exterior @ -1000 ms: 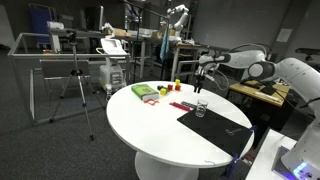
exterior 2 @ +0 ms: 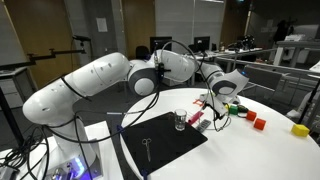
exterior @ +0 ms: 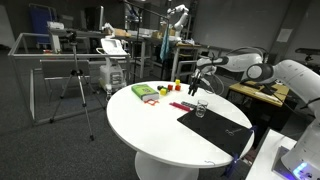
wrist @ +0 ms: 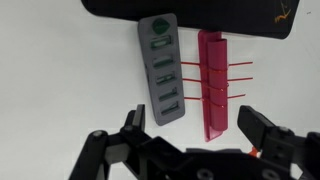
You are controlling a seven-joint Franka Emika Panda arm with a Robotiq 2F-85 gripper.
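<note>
My gripper is open, its black fingers apart along the bottom of the wrist view, with nothing between them. Ahead of it lies a grey slotted holder [wrist: 164, 70] with dark green pieces in its slots. Beside that is a red holder [wrist: 217, 85] crossed by several thin red sticks. The second exterior view has the gripper [exterior 2: 219, 120] close above the white table, near the red holder [exterior 2: 195, 117] and the grey holder [exterior 2: 204, 126]. Whether its tips touch anything cannot be told.
A black mat [exterior: 218, 138] covers the table's near right part, with a clear cup [exterior 2: 180, 120] at its edge and scissors [exterior 2: 148, 148] on it. Red blocks [exterior 2: 259, 124] and a yellow block [exterior 2: 299, 130] stand farther off. A green box [exterior: 145, 91] lies left; the table's left front is clear.
In exterior view 1 my gripper has come slightly lower and to the left, toward the table. The objects on the table look unmoved.
</note>
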